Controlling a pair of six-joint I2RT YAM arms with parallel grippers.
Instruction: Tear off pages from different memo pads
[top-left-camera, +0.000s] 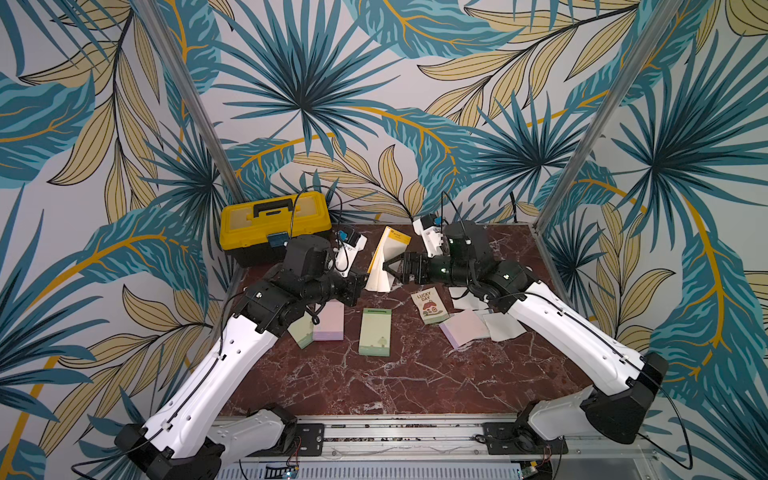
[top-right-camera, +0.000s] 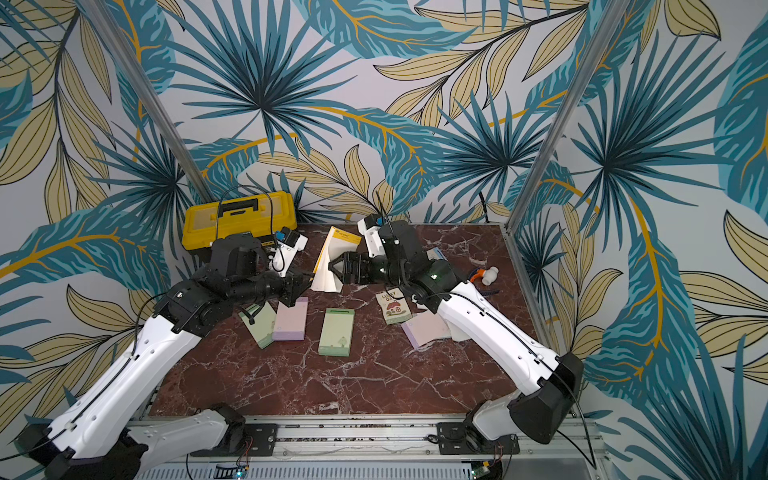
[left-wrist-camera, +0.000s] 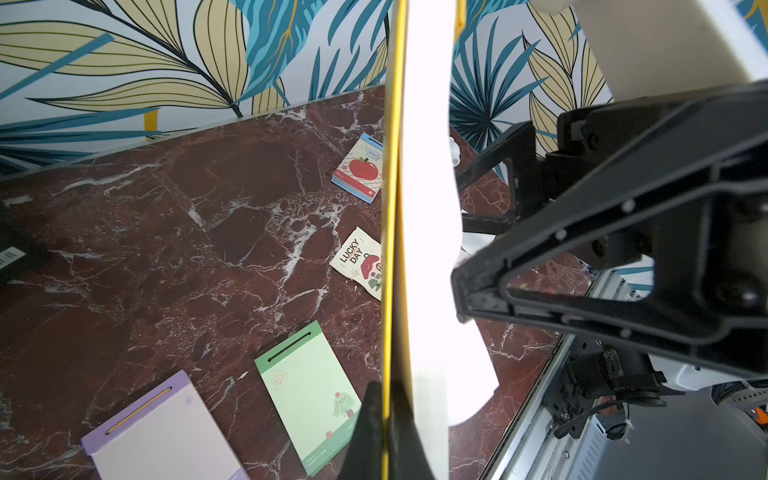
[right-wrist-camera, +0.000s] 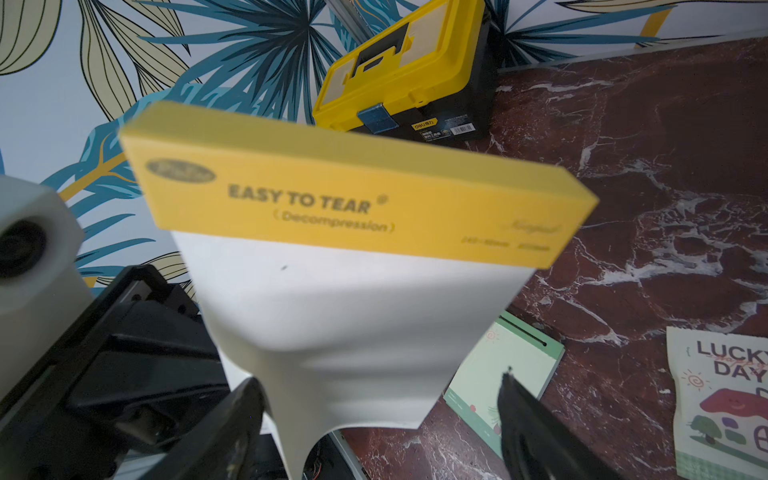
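Observation:
A memo pad (right-wrist-camera: 376, 196) with a yellow "EASY TO TEAR" band is held up between my two arms above the table. Its white sheets (right-wrist-camera: 344, 344) hang below the band, and a front sheet (left-wrist-camera: 472, 376) curls away from the rest. My left gripper is shut on the pad, which appears edge-on in the left wrist view. On the other side, my right gripper stands open close to the sheets, its fingers (left-wrist-camera: 500, 180) spread apart. One right finger (right-wrist-camera: 240, 420) is beside the curled sheet corner; whether they touch is unclear.
On the marble table (top-left-camera: 400, 392) lie a green pad (top-left-camera: 374, 332), a pink-purple pad (top-left-camera: 328, 321), another green pad (top-left-camera: 301, 329), the LUCKY DAY pad (top-left-camera: 429, 305), a second pinkish pad (top-left-camera: 462, 328) and an apple pad (left-wrist-camera: 360, 168). A yellow toolbox (top-left-camera: 273, 220) stands back left. The front is clear.

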